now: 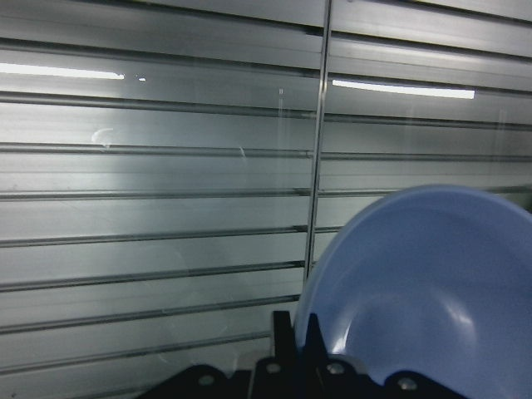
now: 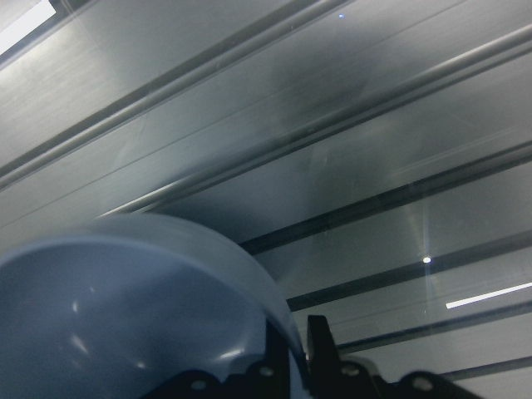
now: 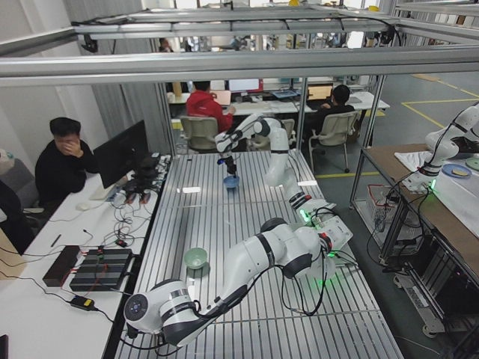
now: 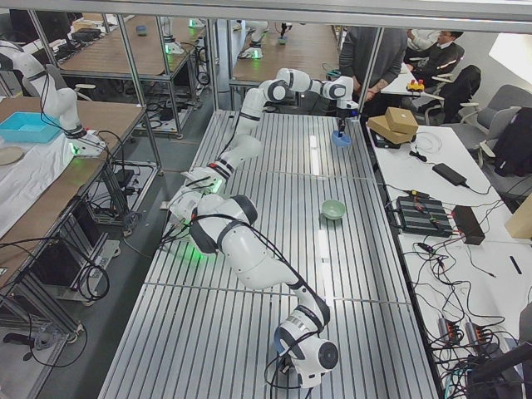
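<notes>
Two blue bowls are held at opposite ends of the slatted table: one [image 3: 231, 183] at the far end of the camera left view, another [image 4: 342, 140] at the far end of the camera right view. A green bowl [image 3: 195, 257] sits between them. In the left wrist view, my left gripper is closed narrowly on the rim of a blue bowl [image 1: 424, 274]. In the right wrist view, my right gripper likewise has a blue bowl's rim [image 2: 133, 291] between its narrowly spaced fingers.
Side desks [image 4: 461, 274] with cables and electronics line the table [image 3: 187, 299]. Another bench [image 3: 400, 157] with an arm stands opposite them. Overhead is a metal frame [image 3: 239, 60]. People sit nearby. Much of the table's middle is clear.
</notes>
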